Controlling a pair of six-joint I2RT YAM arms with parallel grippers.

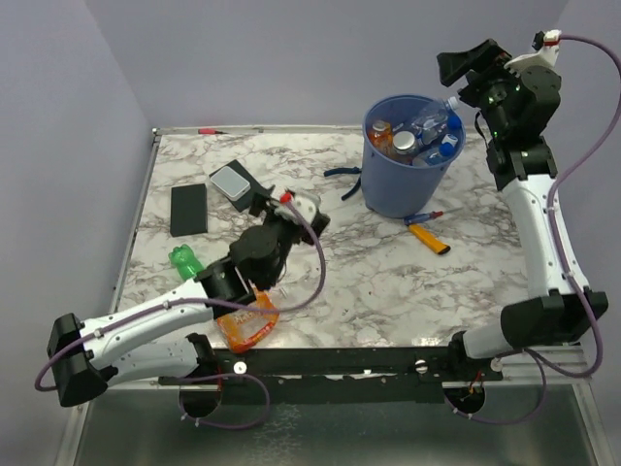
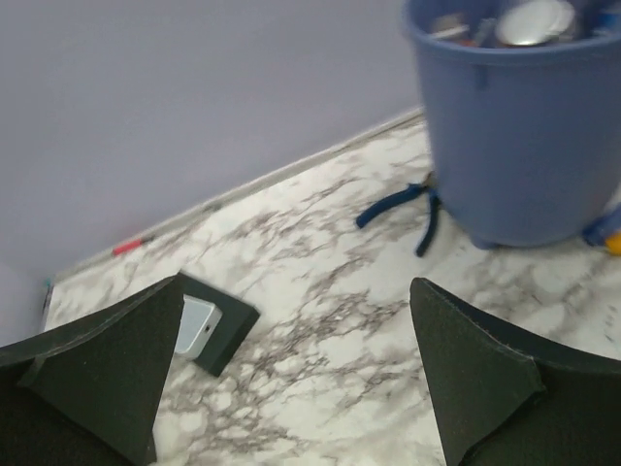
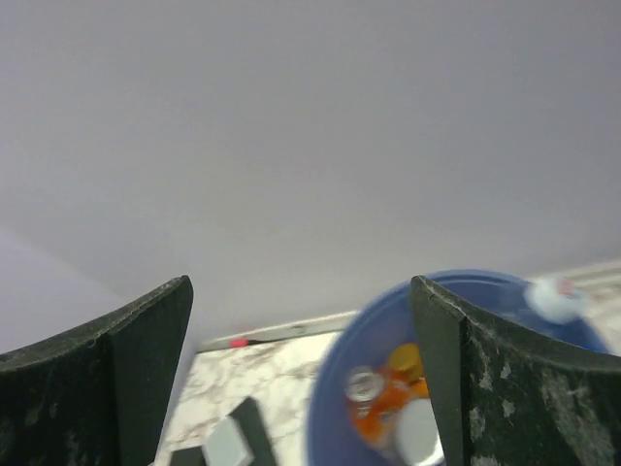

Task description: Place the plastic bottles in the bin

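Observation:
The blue bin [image 1: 406, 184] at the back right holds several bottles and containers, among them a clear bottle [image 1: 430, 122] and an orange one [image 1: 380, 137]. My right gripper [image 1: 466, 68] is open, raised above the bin's right rim; its wrist view looks into the bin [image 3: 335, 398] between empty fingers. My left gripper [image 1: 286, 214] is open over the middle-left of the table, left of and nearer than the bin; nothing is between its fingers. A green plastic bottle [image 1: 187, 264] lies at the left, partly behind the left arm.
Dark rectangles [image 1: 188, 210] and a pale case [image 1: 231, 183] lie at the back left. Blue pliers [image 1: 349, 183] lie beside the bin; a yellow-handled tool [image 1: 427, 238] lies in front of it. An orange packet [image 1: 247, 328] is near the front edge. The centre-right table is clear.

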